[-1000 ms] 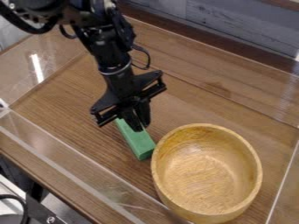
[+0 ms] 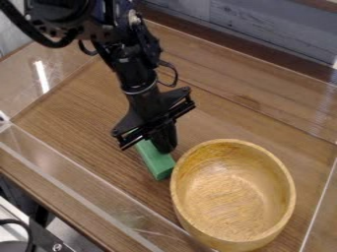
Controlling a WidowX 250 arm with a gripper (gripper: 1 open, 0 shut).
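Note:
A green block [image 2: 157,161] lies on the wooden table, just left of a large tan bowl [image 2: 232,197]. My gripper [image 2: 148,136] comes down from the upper left onto the far end of the block, its black fingers over that end. Whether the fingers hold the block cannot be told.
The wooden table [image 2: 79,118] is clear to the left and behind the gripper, and at the back right. A grey-blue panelled wall runs along the back. The near left edge of the table shows dark cables beyond it.
The bowl has not moved.

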